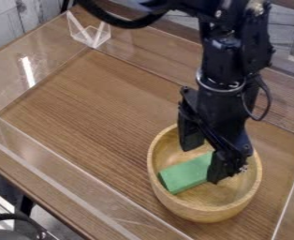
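A tan oval bowl [225, 203] sits on the wooden table at the lower right, with a flat green block [183, 175] lying inside it. My black gripper [205, 154] reaches down from the top into the bowl. It is open, its dark fingers above and beside the green block, partly covering the bowl's inside. I cannot tell whether a finger touches the block.
A clear acrylic piece [90, 28] stands at the back left. The left and middle of the wooden table [80, 112] are bare. Black cables lie at the lower left corner, off the table's edge.
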